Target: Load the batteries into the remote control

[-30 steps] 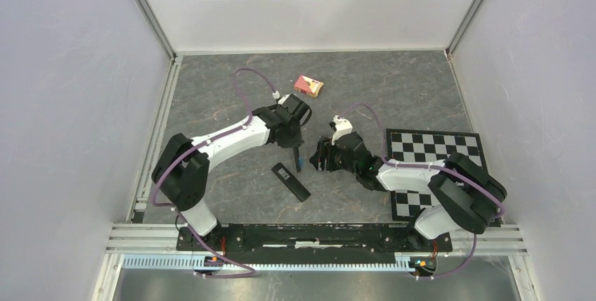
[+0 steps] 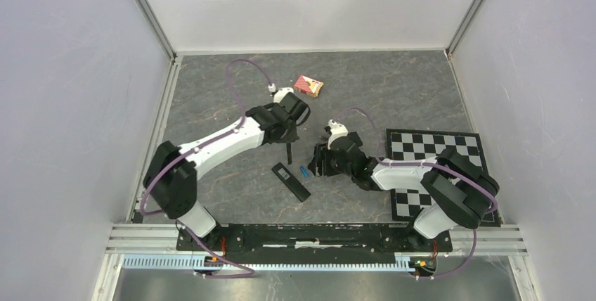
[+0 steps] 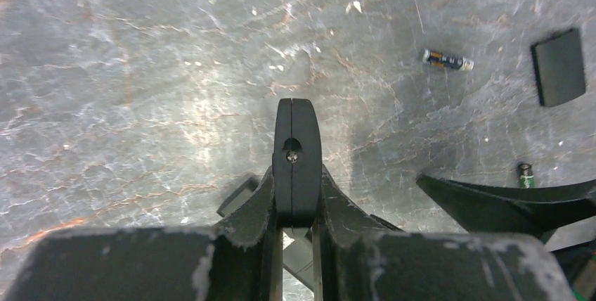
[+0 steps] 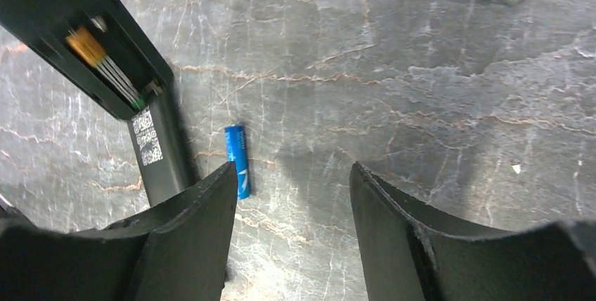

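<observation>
My left gripper is shut on the remote control (image 4: 84, 27), held raised; in the right wrist view its open compartment shows batteries, blurred. In the top view it hangs below that gripper. My right gripper stands part open, low over the table, nothing between its fingers. A blue battery (image 4: 237, 153) lies on the table beside a long black object (image 2: 291, 181) with a label. Other batteries lie loose: a black one (image 3: 448, 60) and a green one (image 3: 525, 174) in the left wrist view.
A black cover-like piece (image 3: 559, 67) lies on the table. A red-and-cream box (image 2: 308, 85) sits at the back, and a checkered board (image 2: 436, 139) at the right. The back of the table is mostly clear.
The left gripper has moved back and left with what it holds, uncovering the blue battery. The right gripper has shifted slightly toward the front and left.
</observation>
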